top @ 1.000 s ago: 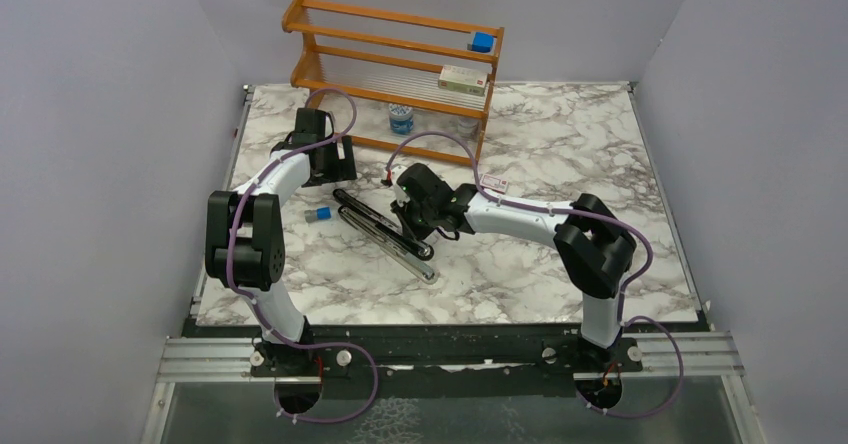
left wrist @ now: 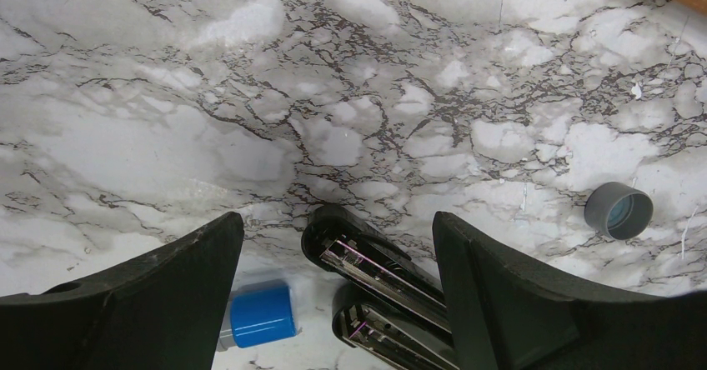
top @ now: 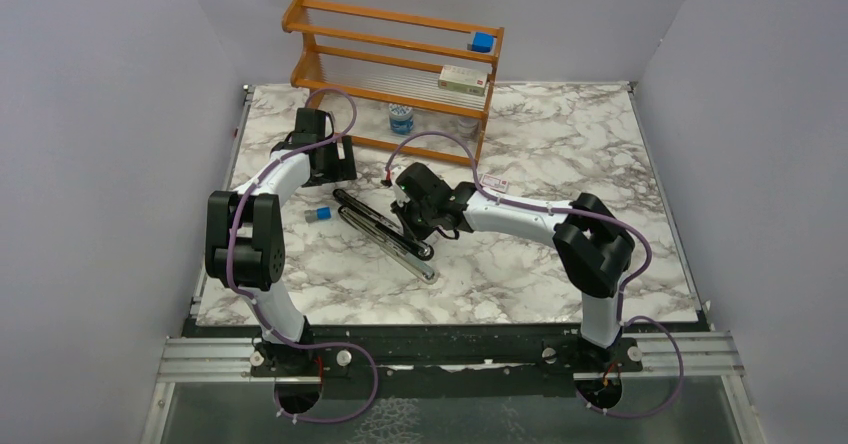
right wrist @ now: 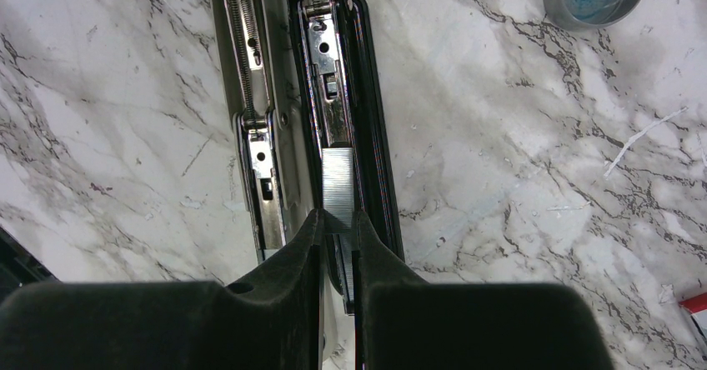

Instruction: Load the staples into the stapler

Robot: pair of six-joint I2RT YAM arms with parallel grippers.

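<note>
Two long staplers lie side by side, opened up with their metal channels and springs showing: a black stapler [right wrist: 383, 170] and a paler one [right wrist: 279, 137]. Over the black one's channel sits a silver staple strip [right wrist: 338, 178], its near end at the tips of my right gripper. That gripper is shut on the strip, which hides part of the channel below. My left gripper stands part open above the marble, fingers apart and nothing between them. Beyond its fingertips, the far ends of both staplers appear in the left wrist view.
A blue-and-grey piece [top: 317, 214] lies left of the staplers. A wooden rack [top: 400, 94] stands at the back, holding a box and small containers. A small grey cup [left wrist: 619, 211] and a red-and-white box [top: 493, 182] are nearby. Right and front are clear.
</note>
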